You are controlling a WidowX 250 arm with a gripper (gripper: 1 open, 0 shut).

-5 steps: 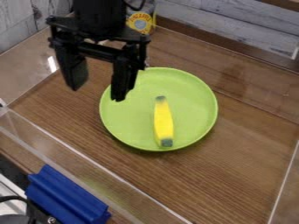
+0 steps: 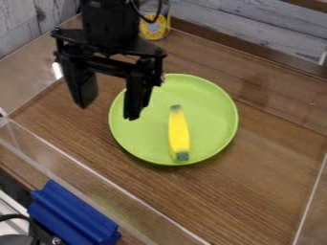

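Observation:
My black gripper (image 2: 109, 86) hangs over the upper left of the scene, its two fingers spread wide apart, nothing seen between them. Its right finger reaches over the left part of a green plate (image 2: 209, 100). On the plate lies a long yellow object (image 2: 179, 128) with a greyish lower tip, to the right of and below the gripper.
A blue ridged container (image 2: 75, 220) sits at the lower left with a black cable beside it. A yellow can (image 2: 156, 27) stands at the back, partly behind the arm. The wooden surface (image 2: 262, 182) is clear on the right.
The gripper has shifted slightly and turned a little, its right finger now a bit farther right. The plate, yellow object and blue container are unmoved.

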